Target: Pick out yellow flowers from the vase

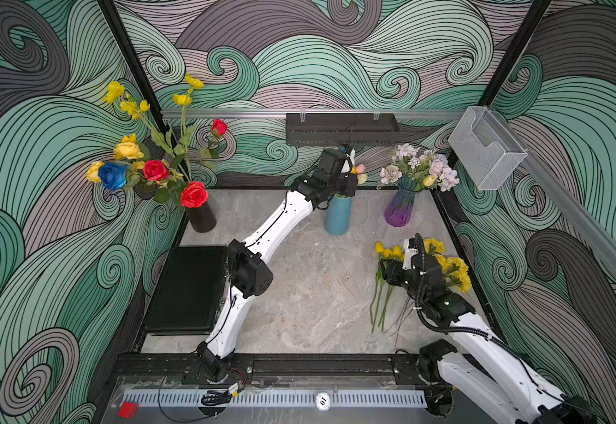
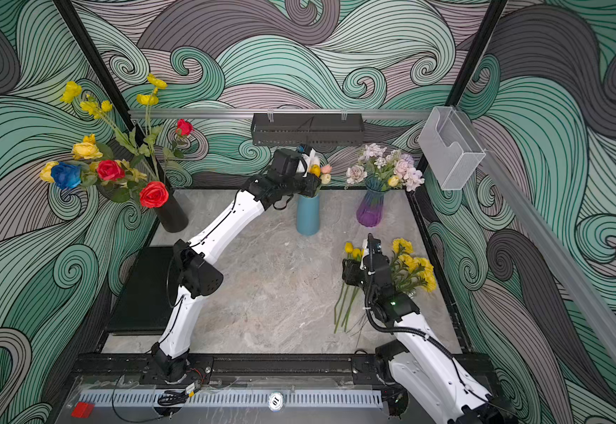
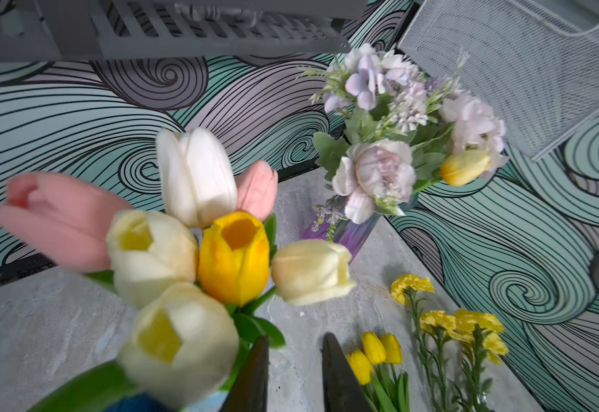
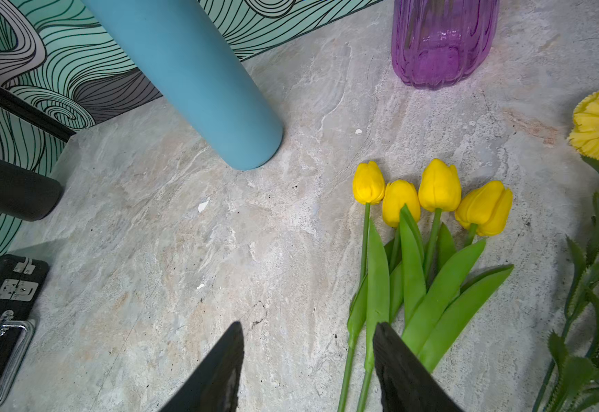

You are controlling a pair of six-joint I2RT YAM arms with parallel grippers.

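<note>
My left gripper is over the blue vase [image 1: 337, 215]; in the left wrist view its fingers are apart, empty, just below a tulip bunch with one yellow tulip [image 3: 234, 257] among white and pink ones. My right gripper is open over the table, beside several loose yellow tulips [image 4: 437, 182]; yellow carnations [image 4: 598, 127] lie to their right. A purple vase [image 2: 369, 208] of pale flowers includes one yellow tulip [image 3: 464, 167]. A dark vase [image 1: 202, 217] at back left holds red, blue and yellow flowers.
A black case [image 1: 181, 289] lies at the left. A dark shelf [image 1: 339, 127] and a mesh holder [image 1: 484, 148] hang on the walls. The middle of the table [image 1: 301, 296] is clear.
</note>
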